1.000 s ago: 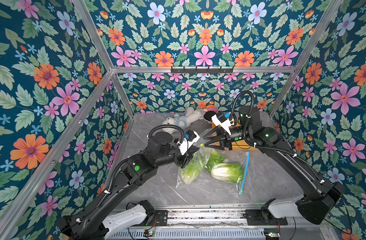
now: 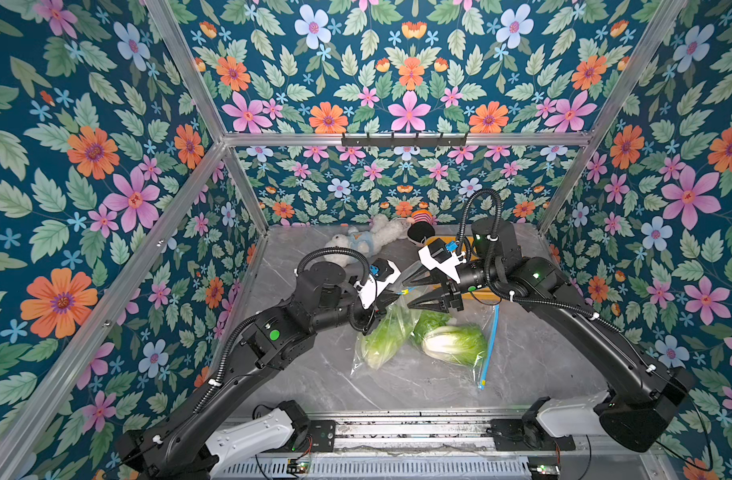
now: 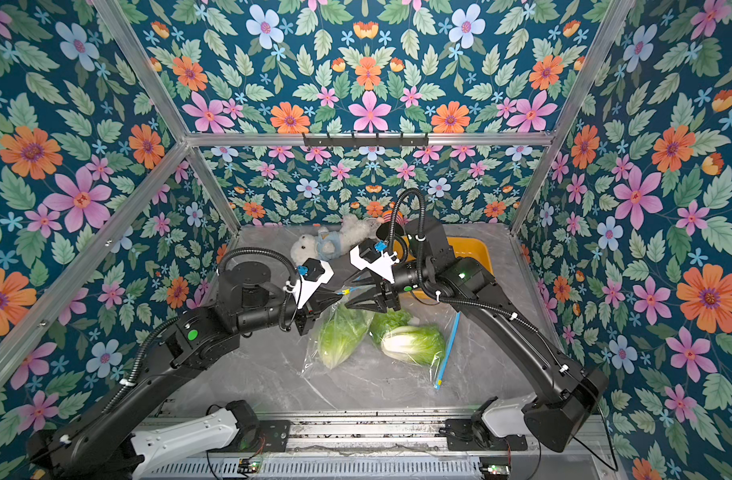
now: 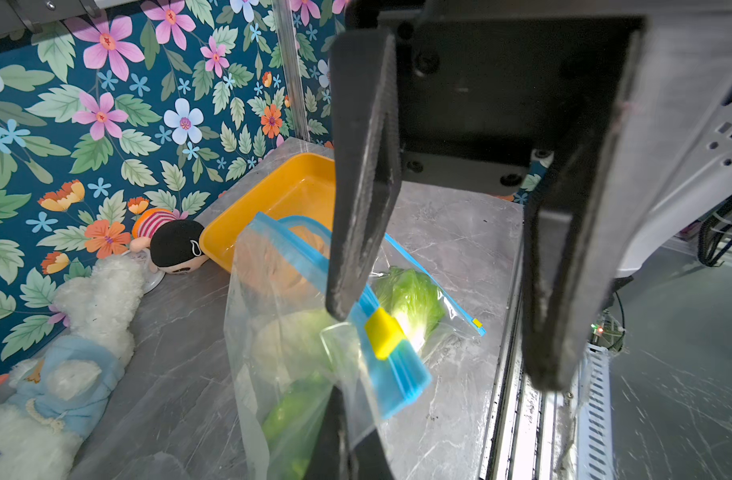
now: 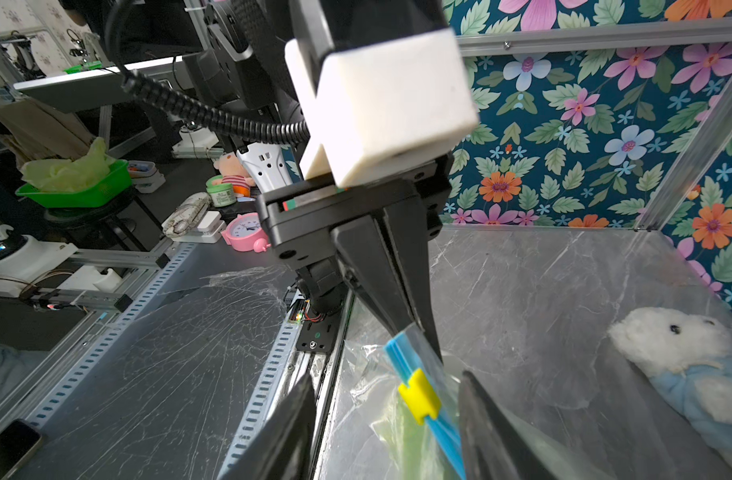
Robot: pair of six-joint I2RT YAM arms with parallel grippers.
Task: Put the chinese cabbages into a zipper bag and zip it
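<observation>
My left gripper is shut on the top corner of an upright clear zipper bag point(image 4: 258, 344). A green cabbage point(image 2: 384, 340) is inside that bag. Its blue zip strip carries a yellow slider point(image 4: 384, 332), close to where the left fingers pinch the plastic. The right gripper is open around the strip and slider, one finger point(image 4: 366, 176) in front of the blue band in the left wrist view. I cannot tell whether it touches the bag. Beside them lies a second bag with cabbage point(image 2: 453, 344), its blue zip point(image 2: 490, 344) facing right.
Behind the right arm stands a yellow bin point(image 4: 302, 180). A white plush toy point(image 4: 86, 352) in blue and a doll with a striped shirt point(image 4: 174, 240) lie along the back. Bare grey table point(image 2: 302, 376) shows at front left.
My right gripper has shifted slightly left and toward the front, its fingertips now near the held strip. The left arm and the lying bag look unmoved.
</observation>
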